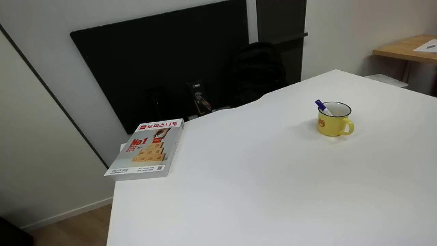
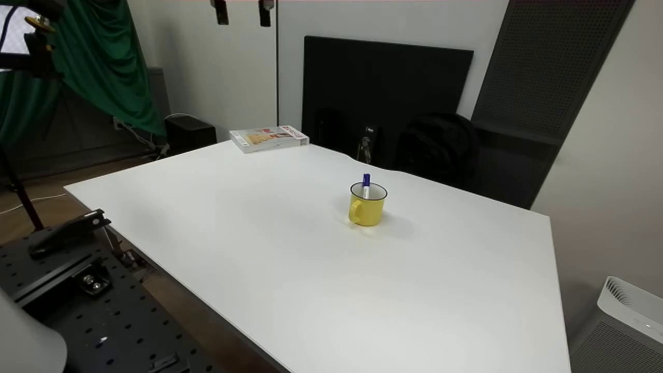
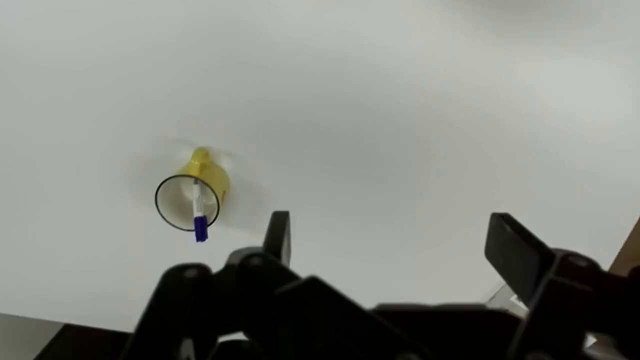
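Note:
A yellow mug [image 1: 328, 125] with a dark rim stands upright on the white table [image 2: 261, 273]. Leaning inside it is a white marker with a blue cap [image 1: 320, 105], the cap poking out over the rim. From above, the wrist view has the mug [image 3: 221, 180] left of my gripper, with the marker's cap [image 3: 201, 229] towards the bottom of the picture. My gripper is wide open, only bare table showing between its fingers. In exterior view 2 its fingertips [image 2: 265, 15] hang high above the table at the top edge; exterior view 1 does not include it.
A thick book [image 1: 143, 149] with a printed cover lies at a table corner, also visible as a book [image 2: 269, 138] at the far edge. Elsewhere the tabletop is bare. Beyond the far edge are a black panel [image 2: 382, 87] and a dark backpack [image 2: 438, 152].

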